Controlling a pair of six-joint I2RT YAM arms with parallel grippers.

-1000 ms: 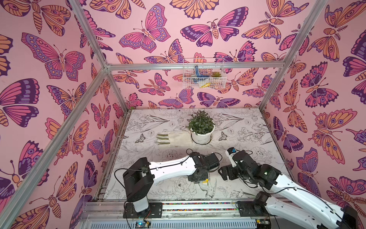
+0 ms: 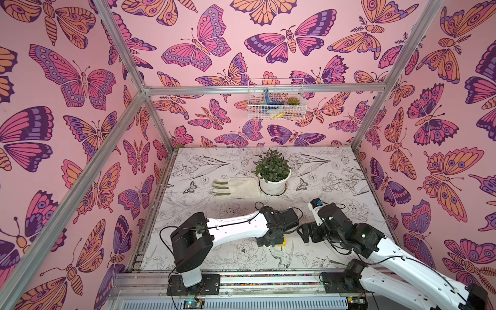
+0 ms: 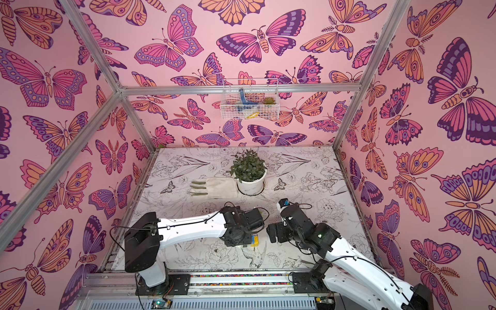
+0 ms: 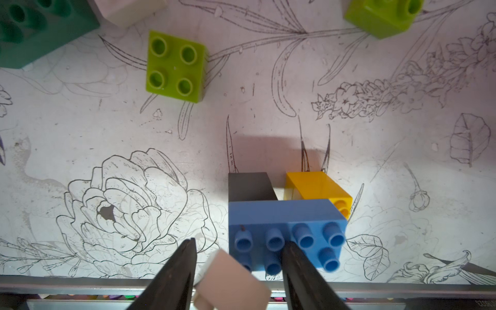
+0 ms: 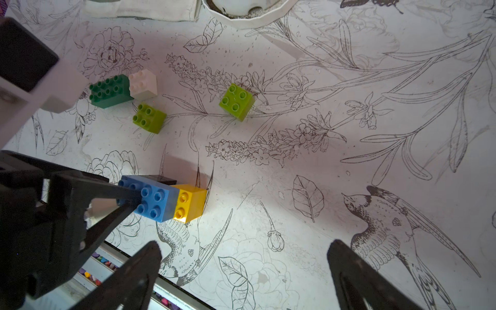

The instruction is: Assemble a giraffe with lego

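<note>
A blue brick [image 4: 286, 209] joins a dark brick [image 4: 250, 184] and a yellow brick [image 4: 315, 186] near the table's front. In the left wrist view my left gripper has its fingers apart at the blue brick's studded side, with a white brick [image 4: 232, 286] between or just below them; contact is unclear. My right gripper stands open and empty, right of the assembly. Loose behind lie two lime bricks [image 5: 236, 101] [image 5: 148, 118], a green brick [image 5: 109, 92] and a white two-by-two brick [image 5: 143, 84].
A potted plant [image 2: 272, 173] and a beige glove [image 2: 238, 187] occupy the back of the table [image 2: 201, 160]. A metal rail [image 2: 232, 274] runs along the front edge. The table right of the assembly is mostly clear.
My left arm has shifted slightly right, showing more of the yellow brick in the top left view. The right arm has moved very slightly.
</note>
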